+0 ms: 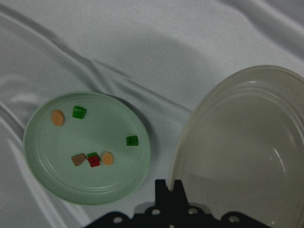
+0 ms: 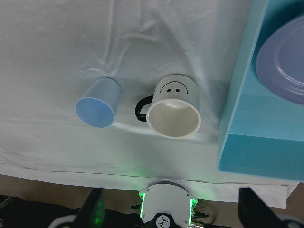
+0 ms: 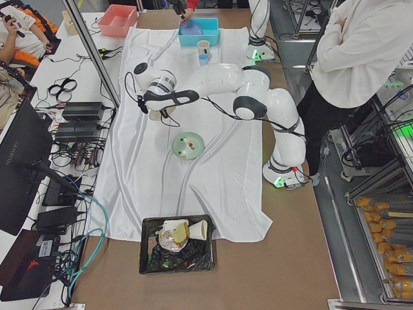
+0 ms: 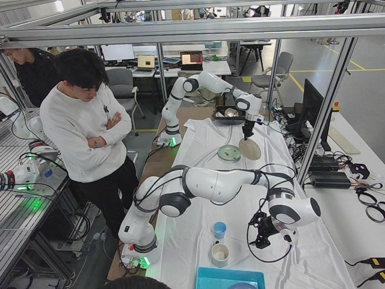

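Observation:
My left gripper is shut on the rim of a beige plate [image 1: 242,142], which is tilted beside a green plate [image 1: 85,180] holding several small food-like pieces. My right gripper is open, its two fingers apart at the lower edge of its wrist view, above a white smiley mug [image 2: 175,90] and a blue cup [image 2: 97,102]. A blue bin [image 2: 251,152] with a purple plate [image 2: 285,61] inside stands beside the mug.
A black bin [image 3: 148,258] with wrappers and crockery sits at one end of the cloth-covered table [image 3: 142,187]. Monitors and cables line one side; a person stands along the other.

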